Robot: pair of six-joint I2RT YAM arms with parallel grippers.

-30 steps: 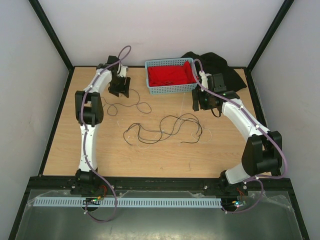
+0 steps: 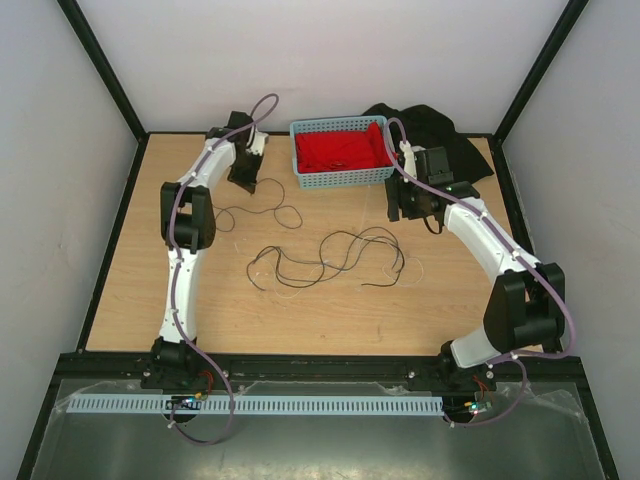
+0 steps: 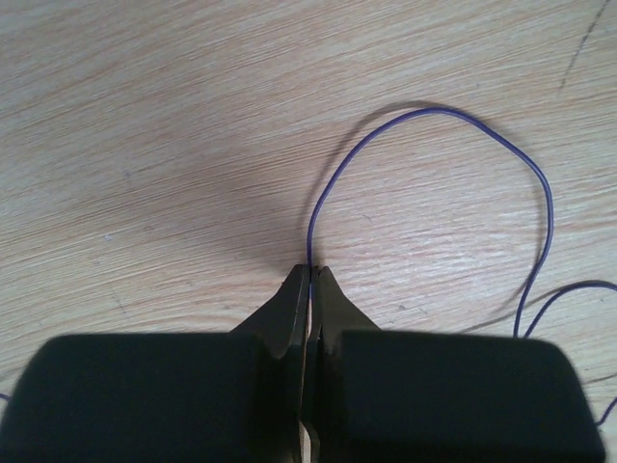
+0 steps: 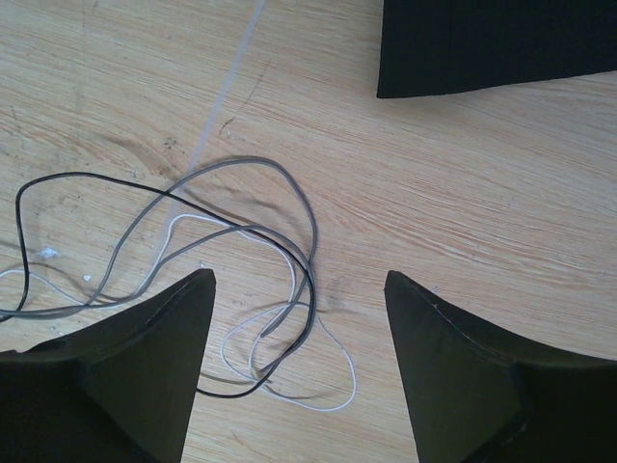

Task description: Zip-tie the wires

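A thin blue wire curves over the table in the left wrist view, and one stretch of it runs in between the fingertips of my left gripper, which is shut on it. In the top view that gripper is low at the back left, and the wire trails from it in loops. A loose bundle of dark and white wires lies mid-table. My right gripper stands open above the bundle's right side, its fingers wide apart with nothing held. Black and grey wires show beyond and between them.
At the back stands a blue-grey basket holding red cloth. Behind the right arm lies black cloth. A pale, thin strip crosses the table by the bundle. The front of the table is clear.
My left gripper has moved slightly right in the top view, and its fingers have closed from apart to together at the blue wire. The right arm shows no clear movement.
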